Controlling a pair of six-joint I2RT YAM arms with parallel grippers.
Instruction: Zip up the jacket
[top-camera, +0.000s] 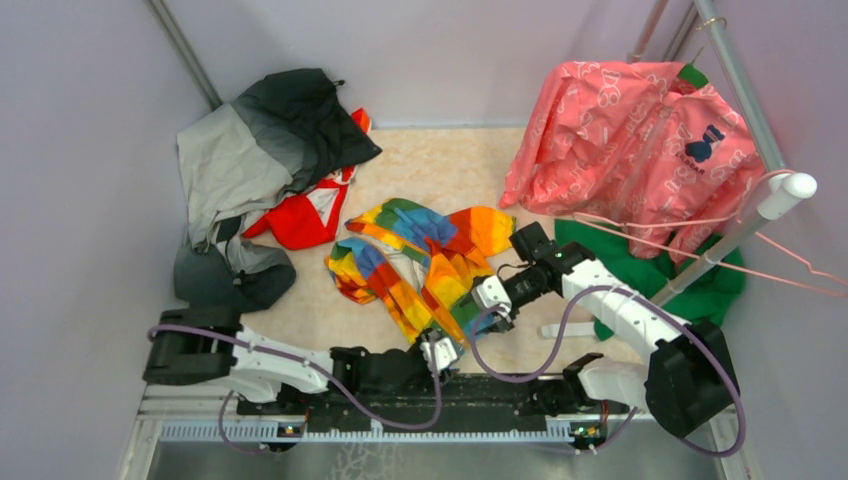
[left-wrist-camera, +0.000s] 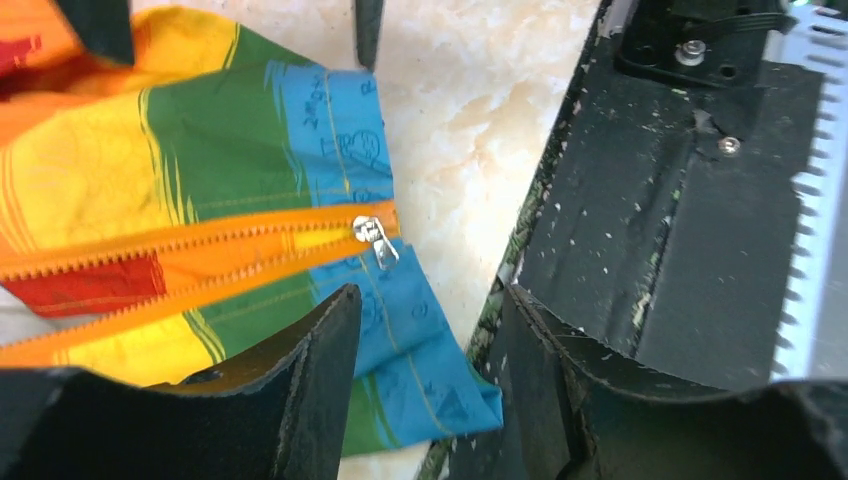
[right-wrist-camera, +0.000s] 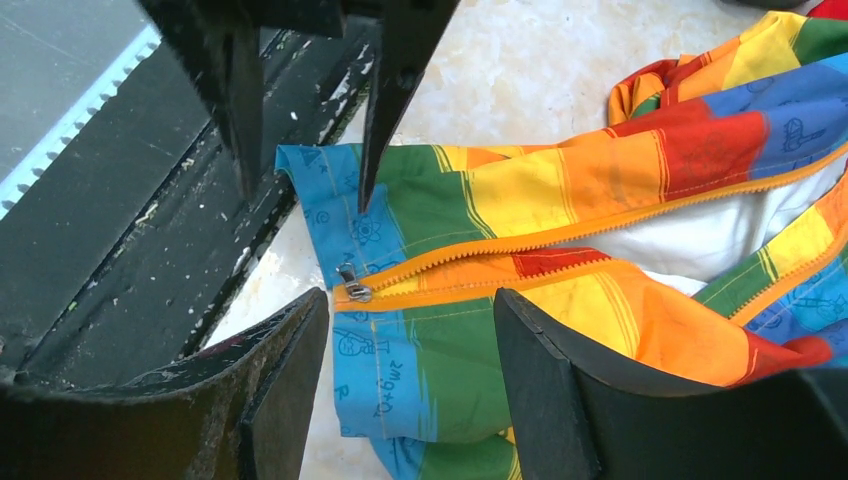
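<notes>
A rainbow-striped jacket (top-camera: 380, 280) lies spread on the table, its orange zipper (right-wrist-camera: 560, 228) running to a silver slider (left-wrist-camera: 372, 232) near the front edge, pull tab visible. The zipper halves part away from the slider over white lining. My left gripper is open above the slider, nothing between its fingers. My right gripper also stands open over the hem, with the slider (right-wrist-camera: 356, 288) just beyond its left finger. Each wrist view shows the other gripper's fingertips close above the fabric.
Grey-black clothing (top-camera: 270, 140) with red cloth lies back left; a pink jacket (top-camera: 620, 140) hangs right over green cloth (top-camera: 720, 300), by a white pole (top-camera: 735, 235) and pink cords. A dark strip (left-wrist-camera: 620, 280) borders the front edge.
</notes>
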